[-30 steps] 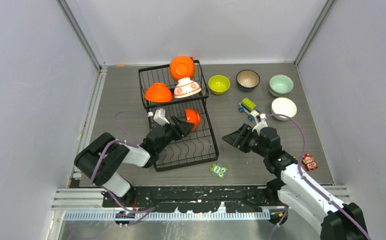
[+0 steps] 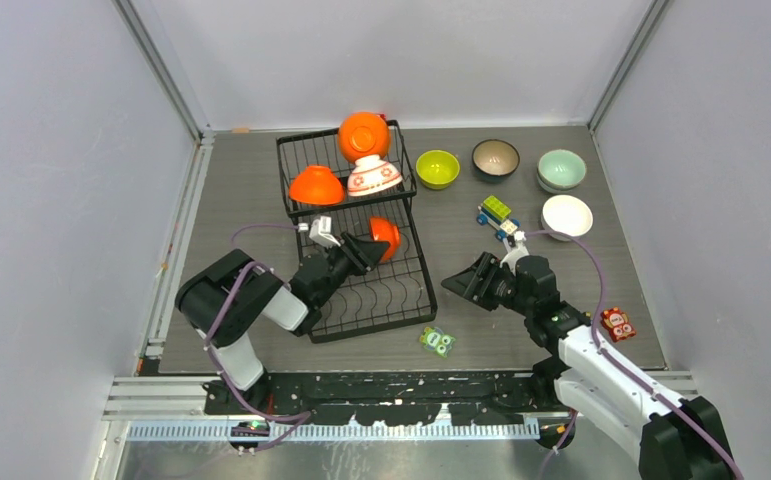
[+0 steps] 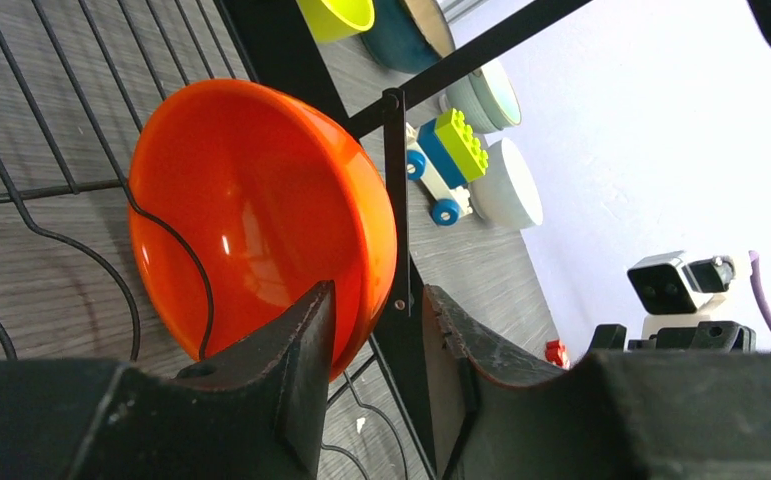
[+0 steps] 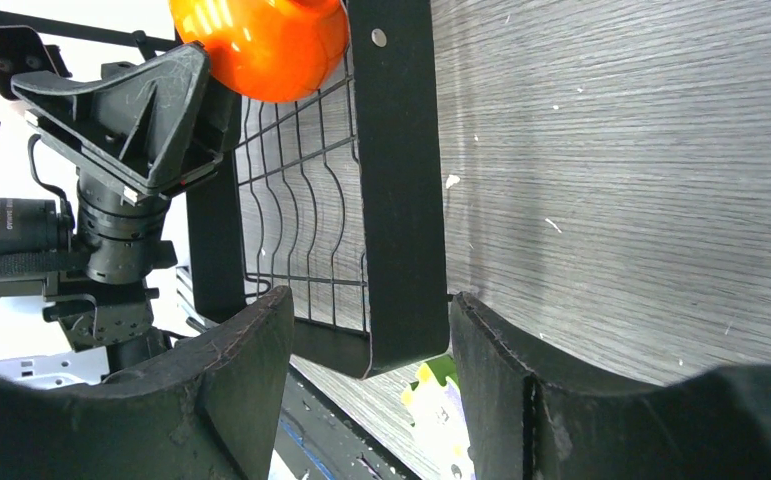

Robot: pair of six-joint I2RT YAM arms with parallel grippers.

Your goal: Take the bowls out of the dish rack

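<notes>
The dish rack (image 2: 366,330) stands centre-left. Its upper tier holds an orange bowl (image 2: 317,184), an inverted orange one (image 2: 365,131) and a patterned white bowl (image 2: 373,178). An orange bowl (image 3: 231,210) leans on its side in the lower tier. My left gripper is at this bowl's rim, part open, the rim next to the left finger; whether it touches is unclear. My right gripper (image 2: 466,280) stands open right of the rack, nothing between its fingers.
Green (image 2: 437,168), dark (image 2: 495,158), mint (image 2: 561,168) and white (image 2: 566,215) bowls stand right of the rack. A toy car (image 2: 497,215), green packet (image 2: 437,341) and red packet (image 2: 618,323) lie on the table.
The left arm's elbow has swung right and toward the back, while its gripper stays at the lower orange bowl. The right arm is almost unchanged.
</notes>
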